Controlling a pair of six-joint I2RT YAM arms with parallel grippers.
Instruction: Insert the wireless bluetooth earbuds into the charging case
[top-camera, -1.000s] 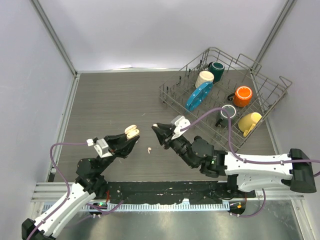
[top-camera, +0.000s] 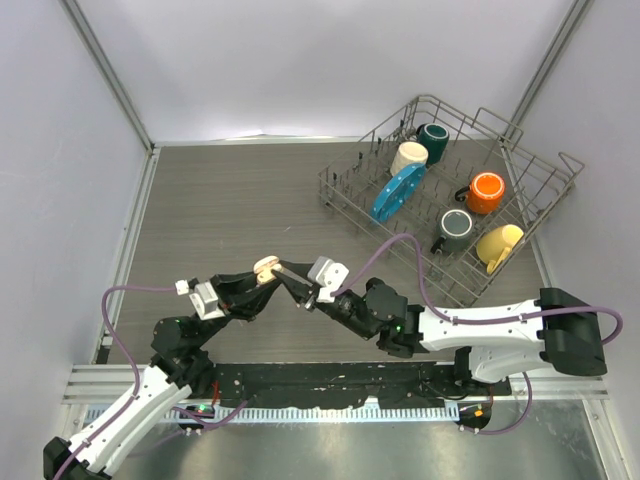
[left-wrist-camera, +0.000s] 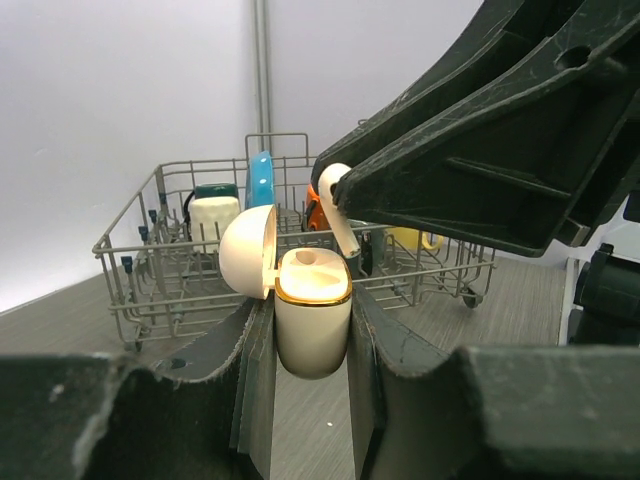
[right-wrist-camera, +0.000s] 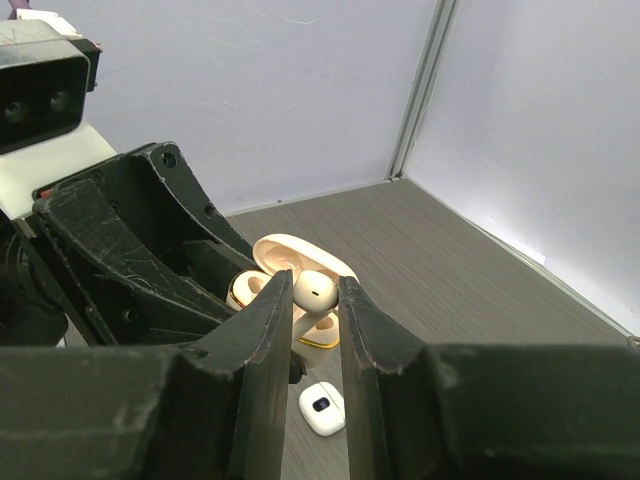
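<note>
In the left wrist view, the white charging case stands with its lid open and its slots facing up. My left gripper is shut on the case, a finger on each side. A white earbud sits between the tips of my right gripper, which is shut on it. Its stem points down, slightly above and to the right of the case's opening in the left wrist view. In the right wrist view, the earbud's round end covers part of the case. Another earbud lies on the table below.
A wire dish rack with several mugs and a blue plate stands at the back right. The table behind the left gripper is clear. The two grippers are very close together.
My right gripper has moved left with the earbud, up to the case, and now hides the loose earbud from the top view. The left gripper has shifted slightly right with the case.
</note>
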